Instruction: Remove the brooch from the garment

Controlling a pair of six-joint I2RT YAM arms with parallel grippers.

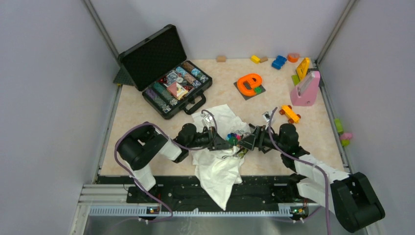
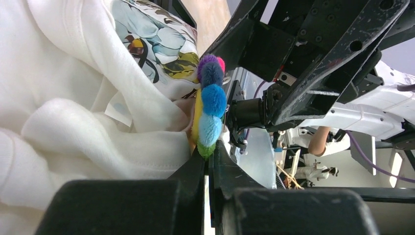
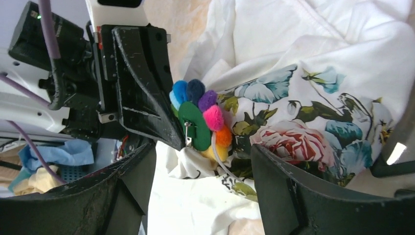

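A brooch (image 3: 197, 125) with colourful pompoms round a green felt backing and a metal pin shows in the right wrist view, at the edge of the white garment (image 1: 217, 181), beside its floral panel (image 3: 293, 122). My left gripper (image 1: 222, 144) is shut at the garment's edge just by the brooch; in the left wrist view the pompoms (image 2: 211, 105) sit over its tips, and whether cloth is between them is unclear. My right gripper (image 1: 247, 142) stands open to the right of the brooch, its two fingers either side of it in the right wrist view.
An open black case (image 1: 166, 112) with small packages lies at the back left. Orange track (image 1: 248, 81), blocks, a pink toy (image 1: 303, 95) and a toy car (image 1: 291, 113) stand at the back right. The table is clear left of the garment.
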